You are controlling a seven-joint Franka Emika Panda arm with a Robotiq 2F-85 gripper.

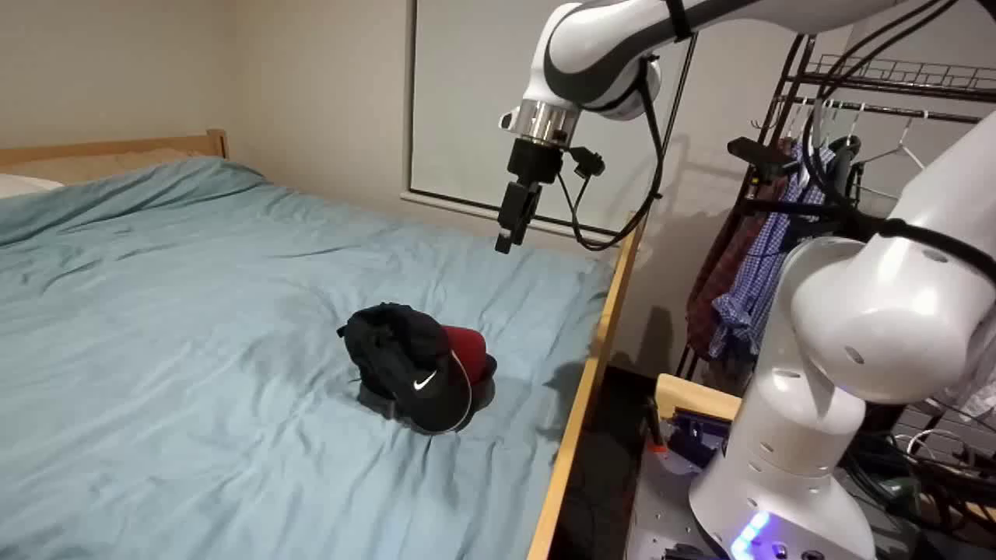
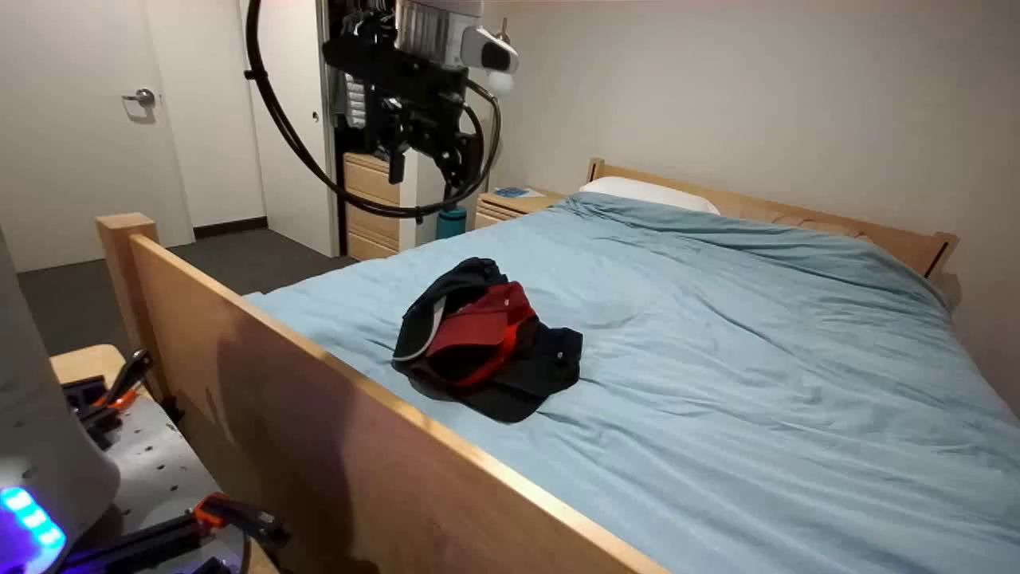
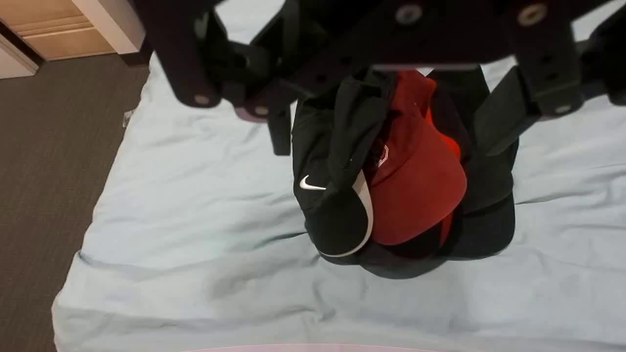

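Observation:
Several caps lie heaped together on the bed. One is a black cap with a white swoosh and a white-edged brim; the red cap rests against it, and another black cap lies on the far side of the red one. In exterior view 2 the red cap sits among the dark ones. High above the bed, apart from the heap, hangs my gripper. Its fingers are spread wide in the wrist view, with no cap held between them. How deep the pile goes is hidden.
A wooden footboard rises between the arm's base and the bed. The blue sheet is rumpled but otherwise bare around the caps. Black cables loop from the arm. A clothes rack stands behind it.

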